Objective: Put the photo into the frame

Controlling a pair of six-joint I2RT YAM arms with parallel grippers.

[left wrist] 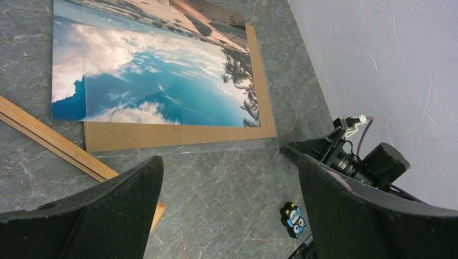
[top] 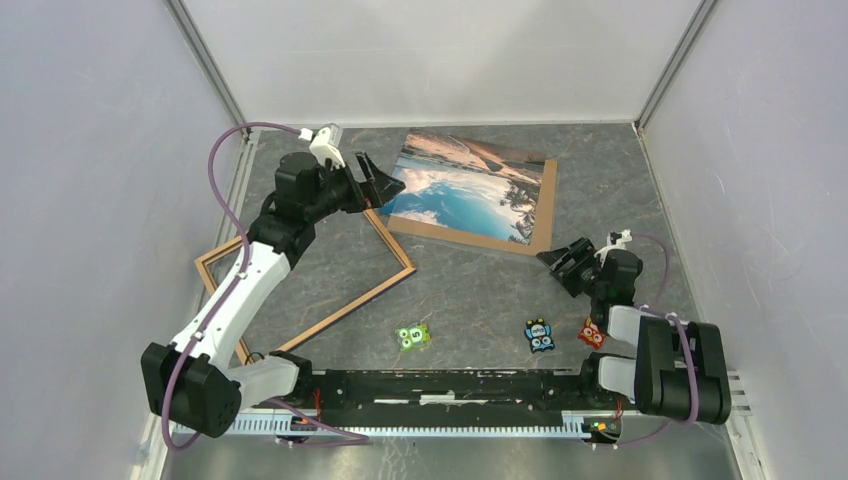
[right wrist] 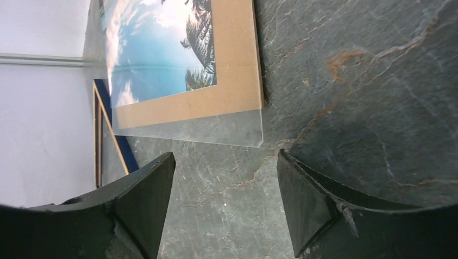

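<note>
The photo [top: 468, 201], a beach and sky print, lies skewed on a brown backing board [top: 545, 205] at the back of the table. A clear sheet [right wrist: 237, 127] sticks out past the board's near edge. To the left lies the empty wooden frame [top: 345, 305]. My left gripper [top: 385, 178] hovers open by the photo's left edge, with nothing between its fingers. My right gripper [top: 566, 262] is low near the board's near right corner. In the right wrist view its fingers [right wrist: 146, 199] stand apart, with only tabletop between them, and the sheet's corner lies just beyond.
Green [top: 413, 336], blue [top: 539, 335] and red [top: 592, 332] owl figures lie along the front, the red one partly behind the right arm. White walls enclose the table. Its front middle is clear.
</note>
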